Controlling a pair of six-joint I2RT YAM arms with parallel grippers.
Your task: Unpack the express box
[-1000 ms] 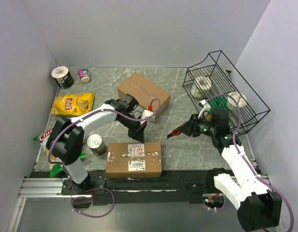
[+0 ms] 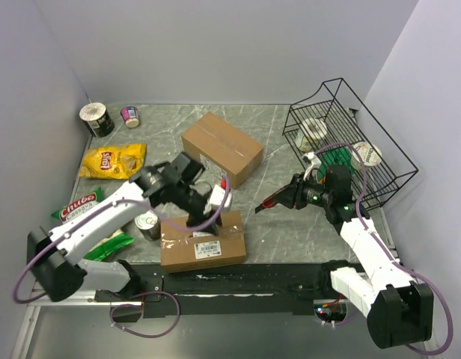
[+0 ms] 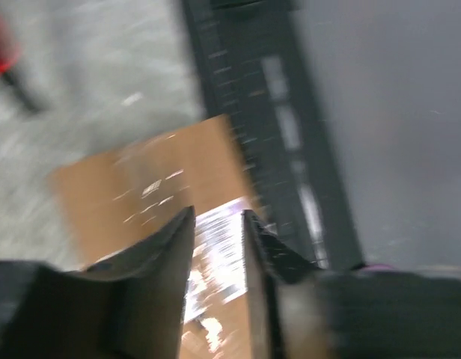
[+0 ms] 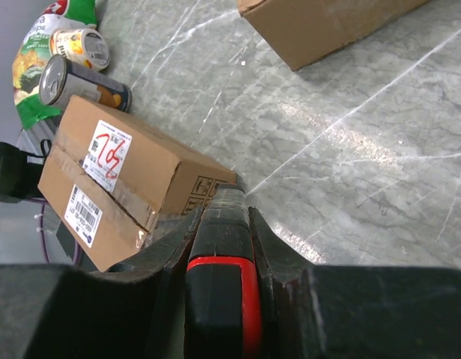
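A taped cardboard express box [image 2: 187, 256] with labels lies flat along the table's front edge. My left gripper [image 2: 203, 221] hangs over it, blurred in motion; in the left wrist view its fingers [image 3: 174, 269] are over the box, their gap unclear. My right gripper [image 2: 287, 198] is right of the box, above the table, shut on a red-and-black cutter [image 4: 224, 299] that points toward the box.
A second box [image 2: 223, 146] lies at the back. Snack bags [image 2: 111, 161] and cans [image 2: 147, 223] are on the left. A wire rack [image 2: 350, 127] stands at the right. Bare table [image 2: 272, 243] separates box and rack.
My left arm has swung forward and down over the front box, after drawing back earlier. That box has shifted slightly left since a second ago. The right arm is nearly still.
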